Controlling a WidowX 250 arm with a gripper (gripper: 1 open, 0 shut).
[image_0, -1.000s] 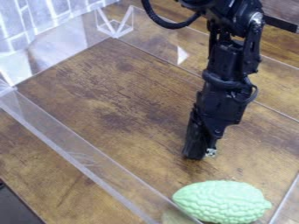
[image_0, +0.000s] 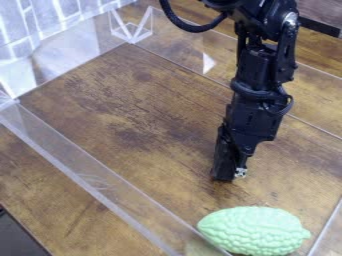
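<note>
My black gripper (image_0: 230, 168) is lowered to the wooden board (image_0: 120, 120) in the right middle of the view, its fingertips at the surface with a small light speck beside them. Whether the fingers are open or shut, or hold anything, is hidden by the dark body. A pale green bumpy gourd-like object (image_0: 254, 229) lies at the bottom, below and apart from the gripper.
Clear plastic walls (image_0: 83, 172) run along the left and bottom of the board, with another at the back. A white gridded item (image_0: 40, 30) stands at the upper left. The board left of the gripper is clear.
</note>
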